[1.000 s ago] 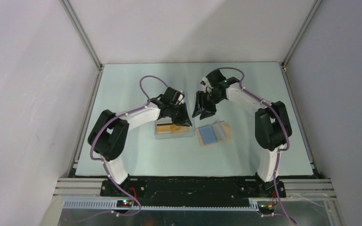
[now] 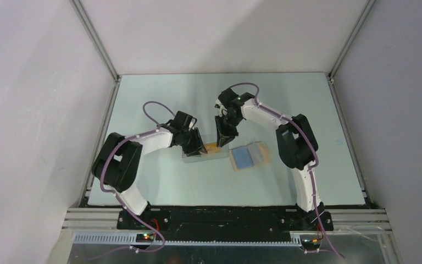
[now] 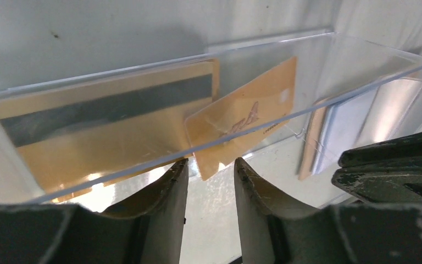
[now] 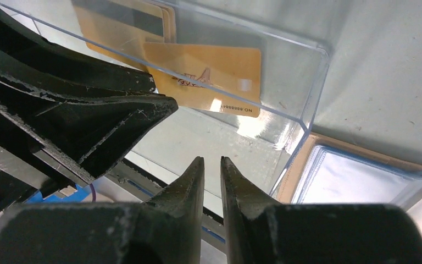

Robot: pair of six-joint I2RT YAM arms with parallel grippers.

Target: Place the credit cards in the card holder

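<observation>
Gold credit cards lie inside a clear plastic card box point(image 2: 222, 154) at the middle of the table. In the left wrist view one card point(image 3: 253, 110) leans at an angle beside cards with a dark stripe point(image 3: 88, 126); the right wrist view shows it too point(image 4: 220, 71). My left gripper point(image 2: 198, 148) is over the box's left part, its fingers open a little just beside the leaning card. My right gripper point(image 2: 221, 140) is over the box's right end, shut; nothing clearly shows between its fingertips.
To the right of the box lies a flat tan holder with blue and clear sleeves point(image 2: 243, 157). The back and front of the table are clear around both arms.
My left gripper has moved left and down from the box's right part. My right gripper has moved left and toward the front, onto the box.
</observation>
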